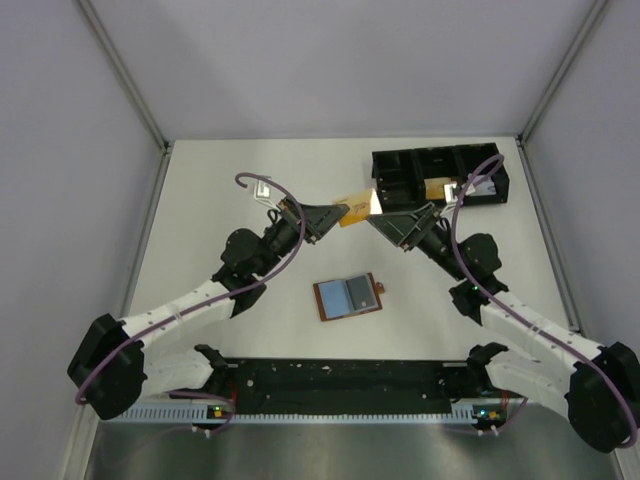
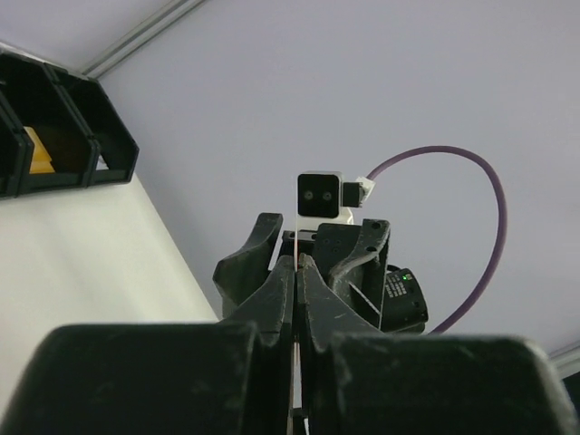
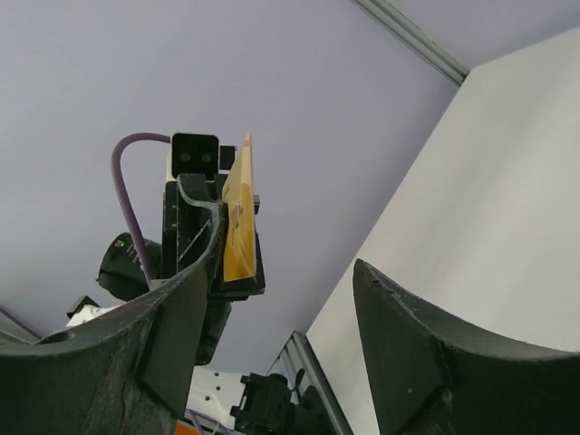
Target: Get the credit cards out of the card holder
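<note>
A yellow card [image 1: 357, 208] is pinched at its left end by my left gripper [image 1: 338, 212], which is shut on it. Seen edge-on in the left wrist view, the card is a thin upright line above the closed fingertips [image 2: 308, 281]. My right gripper [image 1: 377, 222] is at the card's right end in the top view. Its fingers [image 3: 362, 290] stand apart in the right wrist view, where the yellow card [image 3: 240, 217] shows beyond the left finger; nothing is seen held between them. The brown card holder [image 1: 325, 301] lies open on the table below, showing blue and grey insides.
A black compartment box [image 1: 400, 165] stands at the back right. A yellow item [image 1: 437, 188] lies in one of its compartments. The white table [image 1: 200, 200] is clear at the left and around the holder.
</note>
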